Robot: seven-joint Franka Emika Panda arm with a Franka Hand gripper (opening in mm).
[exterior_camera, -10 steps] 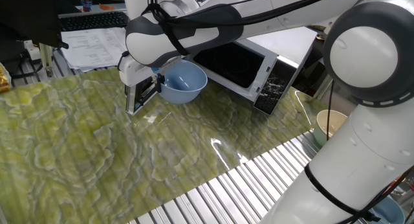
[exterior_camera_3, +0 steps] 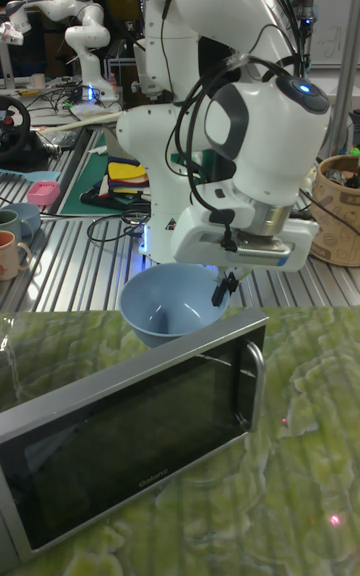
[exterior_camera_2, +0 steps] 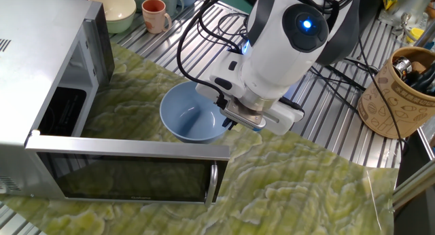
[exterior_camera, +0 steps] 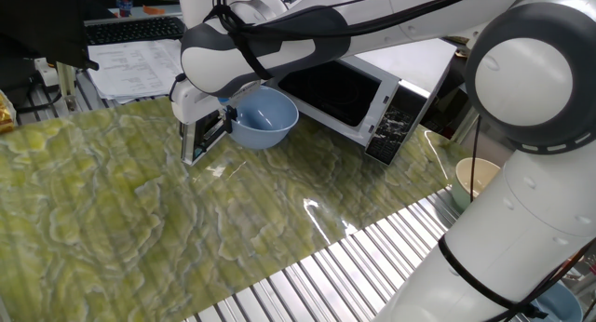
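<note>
A light blue bowl point(exterior_camera_2: 187, 113) stands on the green marbled mat beside the microwave point(exterior_camera_2: 41, 51), within the angle of its open door point(exterior_camera_2: 129, 177). In the second exterior view my gripper point(exterior_camera_2: 229, 123) is at the bowl's right rim, with the fingers pointing down. From the third exterior view, the dark fingertips point(exterior_camera_3: 222, 292) overlap the rim of the bowl point(exterior_camera_3: 160, 299). Whether they pinch the rim or only stand against it cannot be made out. In the first exterior view the arm partly hides the gripper, left of the bowl point(exterior_camera: 264, 119). Inside the bowl, only shadow shows.
The door's handle point(exterior_camera_2: 213, 183) juts out at its free end, close to my gripper. A cream bowl point(exterior_camera_2: 117, 12) and a pink mug point(exterior_camera_2: 155, 16) stand behind the mat. A utensil bucket point(exterior_camera_2: 384, 102) is at the right. The mat's near left point(exterior_camera: 84, 220) is clear.
</note>
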